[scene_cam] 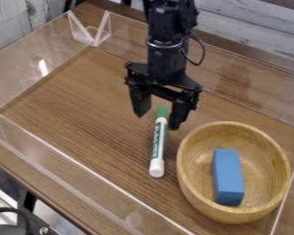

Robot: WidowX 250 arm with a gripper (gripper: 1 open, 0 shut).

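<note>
My black gripper (161, 105) hangs over the middle of the wooden table, open, its two fingers spread wide. It is at the upper end of a white marker (157, 155) with a green cap, which lies lengthwise toward the front. Whether the fingers touch the marker I cannot tell.
A tan round bowl (201, 197) with a blue block (228, 175) in it sits at the front right. The left of the tabletop (63, 110) is clear. Raised edges run along the back and left.
</note>
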